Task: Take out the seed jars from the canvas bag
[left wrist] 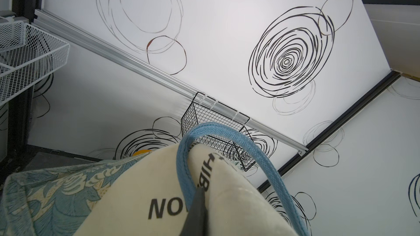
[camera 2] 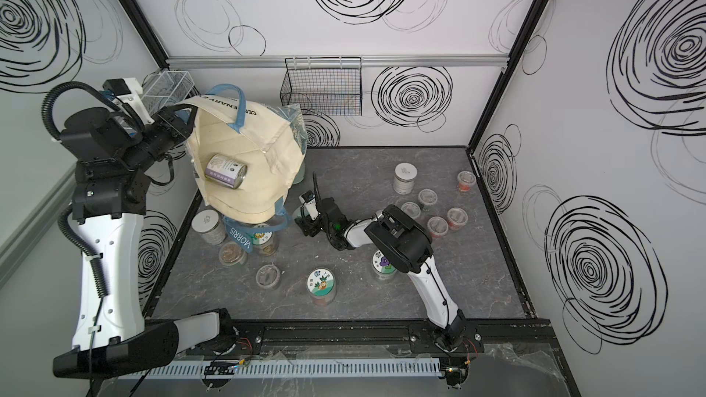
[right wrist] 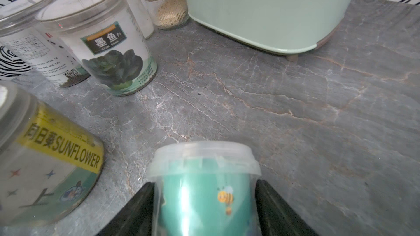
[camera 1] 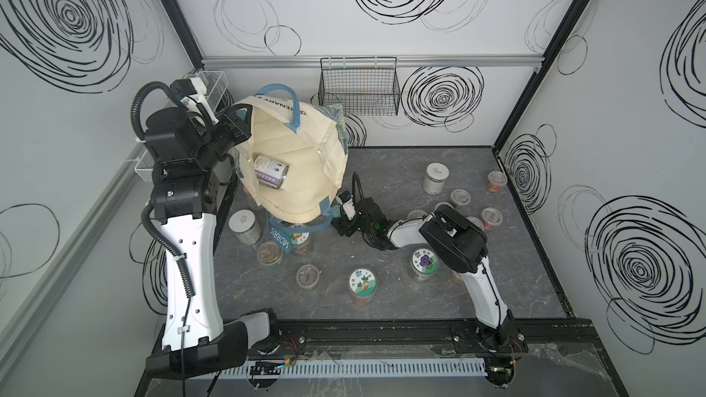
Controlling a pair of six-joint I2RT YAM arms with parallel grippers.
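The cream canvas bag hangs high at the left, opening toward the camera, a jar lying inside. My left gripper is shut on the bag's upper edge; in the left wrist view its blue strap loops above the fingers. My right gripper is down at table level right of the bag, its fingers either side of a mint-green jar with a translucent lid; whether they grip it is hard to tell.
Several seed jars stand on the grey table, a sunflower jar close to the right gripper. A mint container is behind. Wire baskets hang on the back and left walls.
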